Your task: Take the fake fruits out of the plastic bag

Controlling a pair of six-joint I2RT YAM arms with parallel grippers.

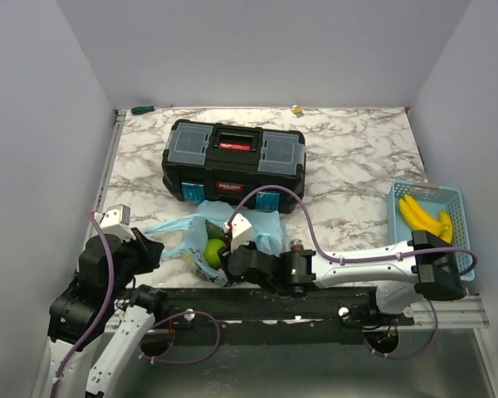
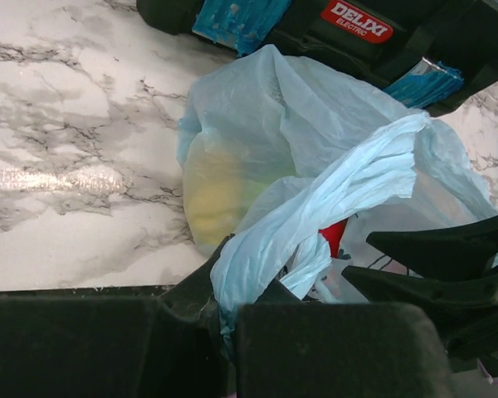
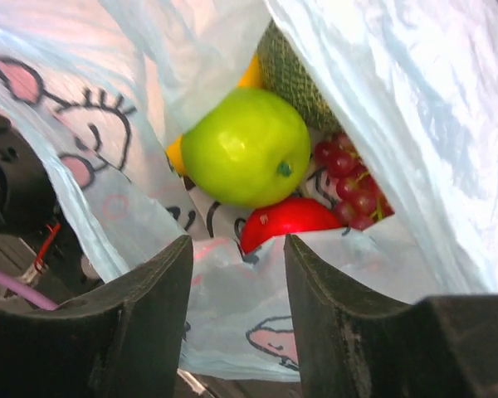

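The light blue plastic bag (image 1: 267, 228) sits on the table in front of the toolbox, its mouth facing up. My left gripper is shut on the bag's twisted handle (image 2: 340, 182) and pulls it leftward. Inside, a green fruit (image 3: 247, 148) lies on a red fruit (image 3: 289, 220), with a netted melon (image 3: 295, 79) and red grapes (image 3: 357, 182) beside them. Over the bag's near rim, my right gripper stands open, its fingers apart. Bag film shows between those fingers, with no fruit there. A yellow fruit (image 2: 216, 195) shows faintly through the bag wall.
A black toolbox (image 1: 233, 166) stands close behind the bag. At the right, a blue basket (image 1: 396, 217) holds yellow bananas (image 1: 422, 215). Bare marble table (image 1: 349, 166) lies between the toolbox and basket.
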